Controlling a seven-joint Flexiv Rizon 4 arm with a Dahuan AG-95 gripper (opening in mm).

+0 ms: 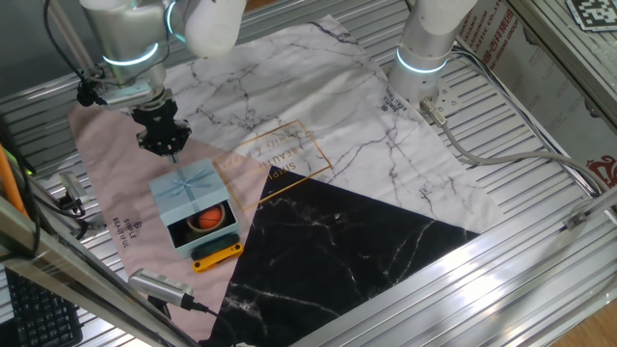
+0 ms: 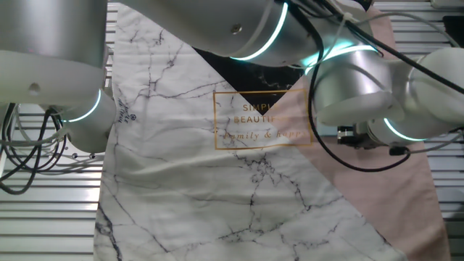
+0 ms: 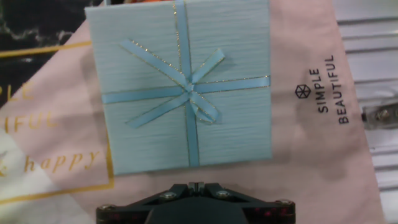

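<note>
A light-blue gift box (image 1: 200, 229) rests on the pink part of the cloth. Its lid (image 3: 149, 62), tied with a ribbon bow (image 3: 189, 90), covers the far part and leaves the near part of the box uncovered. In that opening an orange ball (image 1: 208, 220) shows, with a tan ring around it. My gripper is shut, nothing seen between its fingertips. It hangs just beyond the lid's far edge in exterior view 1, apart from the lid in the wrist view. The box is hidden in exterior view 2.
A yellow-and-black object (image 1: 217, 257) lies against the box's near side. Close by is a grey device (image 1: 161, 286) with a cable. The white marble (image 1: 318, 87) and black marble (image 1: 318, 260) cloth areas are clear. The base of my own arm (image 1: 421, 63) stands at the far right.
</note>
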